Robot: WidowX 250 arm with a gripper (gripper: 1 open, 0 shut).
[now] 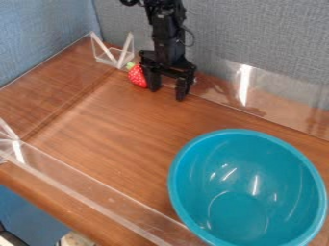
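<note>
My black gripper (167, 85) hangs low at the back of the wooden tray, open, its fingers pointing down near the floor of the tray. Just to its left lies a red strawberry (137, 76) with a green top, partly behind the gripper; I cannot tell whether they touch. A large teal bowl (247, 144) stands at the front right, empty.
Clear plastic walls (77, 183) edge the wooden surface (103, 125), with a clear plastic bracket (111, 58) at the back left corner. Grey padded walls stand behind. The middle and left of the surface are clear.
</note>
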